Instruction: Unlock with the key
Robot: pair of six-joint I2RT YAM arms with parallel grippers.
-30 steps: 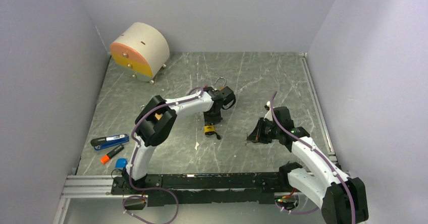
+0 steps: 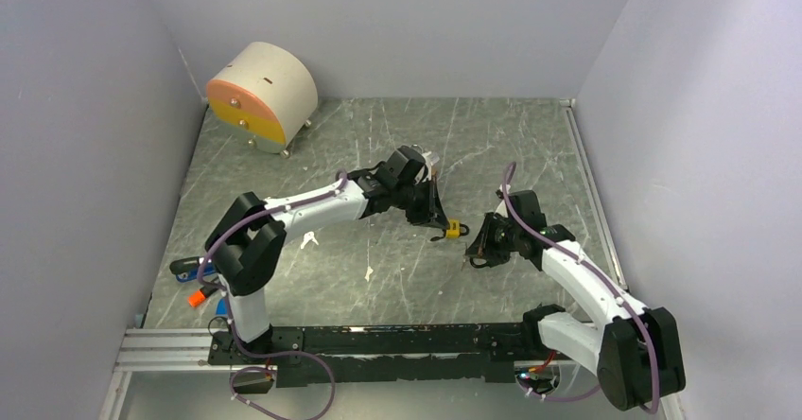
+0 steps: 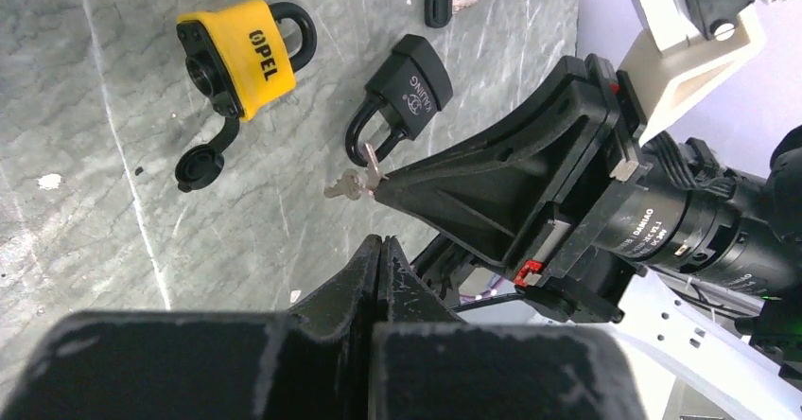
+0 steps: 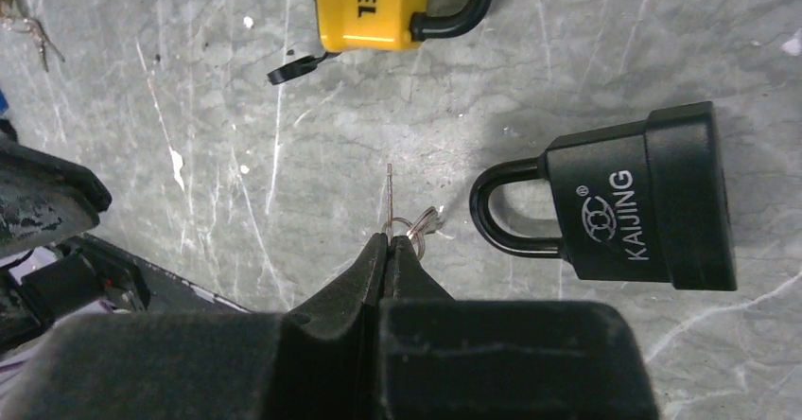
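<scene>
A yellow OPEL padlock with a dangling black cap lies on the table, at top in the right wrist view. A black KAIJING padlock (image 4: 638, 198) lies right of it, shackle closed. My right gripper is shut on a small bunch of keys (image 3: 348, 182), held beside the black padlock's shackle as seen from above. My left gripper is shut above the table near the yellow padlock; whether anything is between its fingers does not show.
A small key with black head (image 3: 440, 7) lies beyond the black padlock. A striped rounded box (image 2: 274, 89) stands back left; tools (image 2: 184, 269) lie front left. The back right table is clear.
My left arm has stretched to the right; the yellow padlock has moved right and turned. My right gripper has shifted slightly up in the top view.
</scene>
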